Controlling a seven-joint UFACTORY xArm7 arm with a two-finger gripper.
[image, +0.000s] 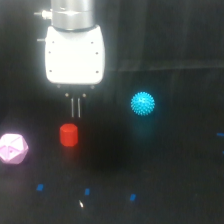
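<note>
A small red block with a faceted outline stands on the dark table, left of the middle. Just above it in the picture, and slightly to its right, hang the two thin fingers of my gripper. A narrow dark gap shows between them, with nothing in it. Whether the fingertips are nearer the camera or farther off than the block is hard to judge. A pink faceted ball lies at the left edge. Right of the gripper rests a spiky cyan ball.
Several small blue marks, one of them a blue square, dot the front of the table. A blue strip shows at the right edge. The dark surface looks clear between the cyan ball and the front.
</note>
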